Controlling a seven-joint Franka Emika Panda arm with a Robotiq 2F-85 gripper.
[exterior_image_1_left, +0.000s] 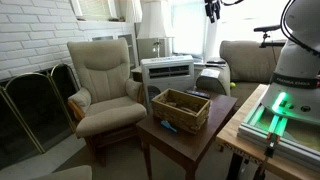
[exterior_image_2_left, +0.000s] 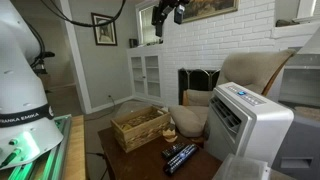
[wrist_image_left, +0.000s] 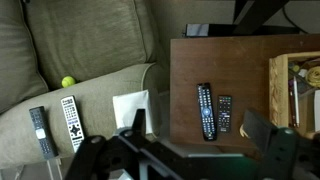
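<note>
High above the table hangs my gripper (exterior_image_1_left: 213, 14), at the top of exterior view 1. Its dark fingers (wrist_image_left: 137, 122) stand wide apart at the bottom of the wrist view, with nothing seen between them. Below, on the brown table (wrist_image_left: 188, 65), lie a long black remote (wrist_image_left: 206, 108) and a shorter dark remote (wrist_image_left: 224, 113), side by side. A wicker basket (exterior_image_2_left: 142, 128) sits on the same table, and its edge shows at the right of the wrist view, with small items inside.
On the couch (wrist_image_left: 100, 95) lie a white remote (wrist_image_left: 72, 122), a dark remote (wrist_image_left: 42, 132) and a yellow-green ball (wrist_image_left: 68, 81). A white cloth or paper (wrist_image_left: 130, 108) lies at its edge. A beige armchair (exterior_image_1_left: 105, 85) and white air conditioner (exterior_image_2_left: 246, 118) stand around the table.
</note>
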